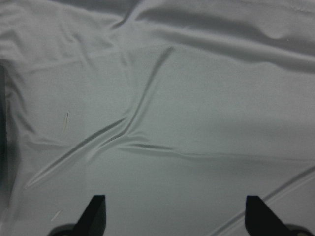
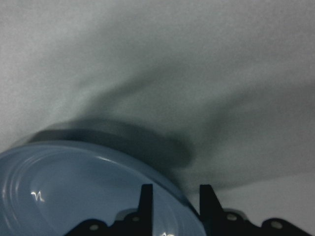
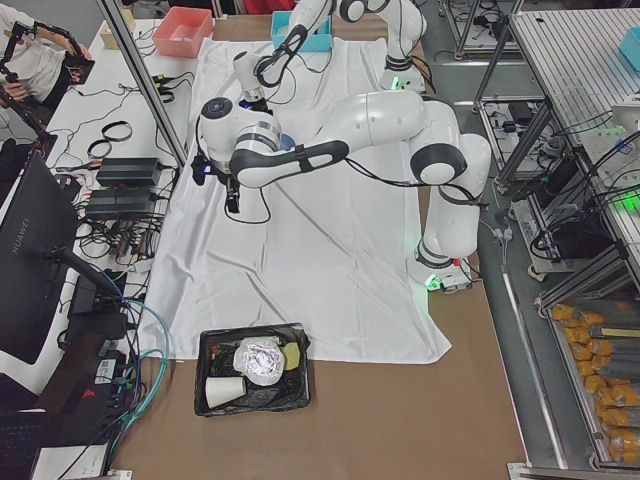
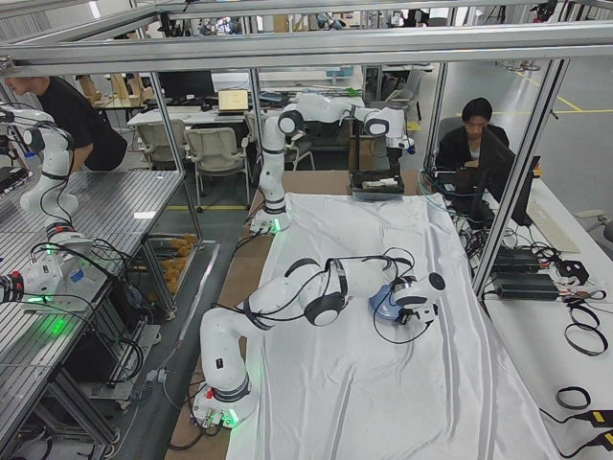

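A blue, glossy round dish (image 2: 83, 182) lies on the white cloth (image 3: 300, 260), partly hidden behind an arm in the camera left view, where it shows as a blue patch (image 3: 287, 142). My right gripper is low at its rim, fingers apart on either side of the edge; whether they touch it is unclear. In the camera right view the dish (image 4: 383, 305) is under that arm. My left gripper hangs open over bare, creased cloth, with nothing between its fingers.
A black-lined bin (image 3: 215, 345) with a white cup and foil-covered item stands beyond the cloth's edge. Blue (image 3: 325, 42) and pink (image 3: 183, 32) containers sit at the other end. Monitor and cables line one side. Much of the cloth is clear.
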